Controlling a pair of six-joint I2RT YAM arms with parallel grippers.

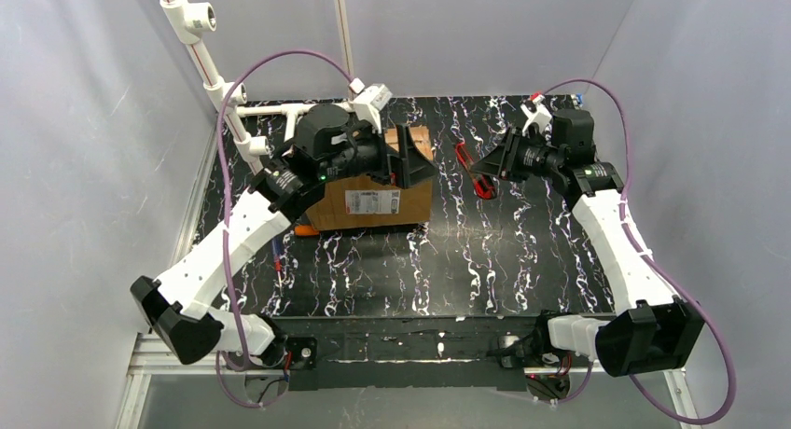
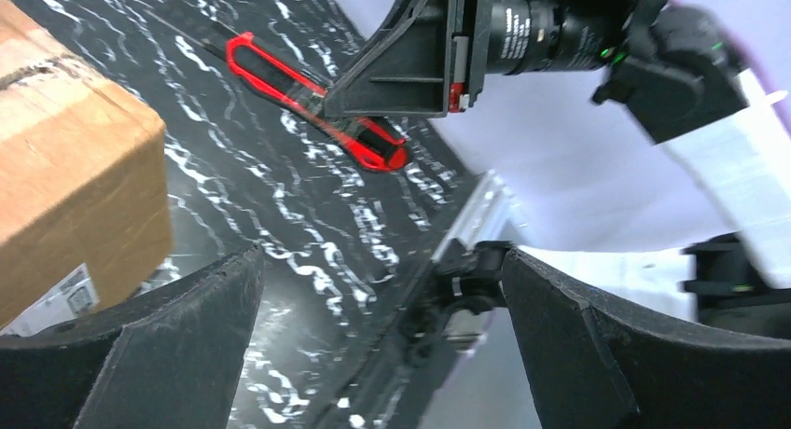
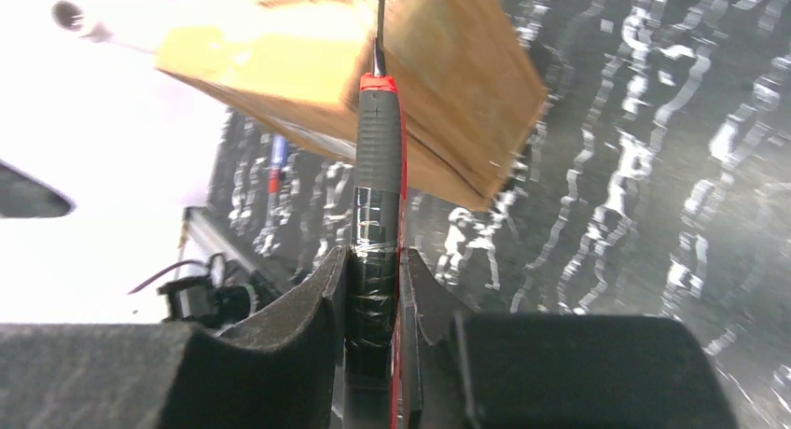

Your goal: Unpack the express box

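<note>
The cardboard box (image 1: 373, 210) stands left of centre on the marble table, its shipping label facing front. In the right wrist view my right gripper is shut on a red-and-black box cutter (image 3: 378, 140), held upright in that picture with its thin blade pointing toward the box (image 3: 471, 84); the top view shows it just right of the box, apart from it. My left gripper (image 1: 410, 159) is over the box's right part, open, with nothing between its fingers in the left wrist view.
White pipe framing (image 1: 224, 98) runs along the left and back. An orange-handled item (image 1: 306, 230) and a blue-red screwdriver-like tool (image 1: 277, 261) lie left of the box. The table's front and right are clear.
</note>
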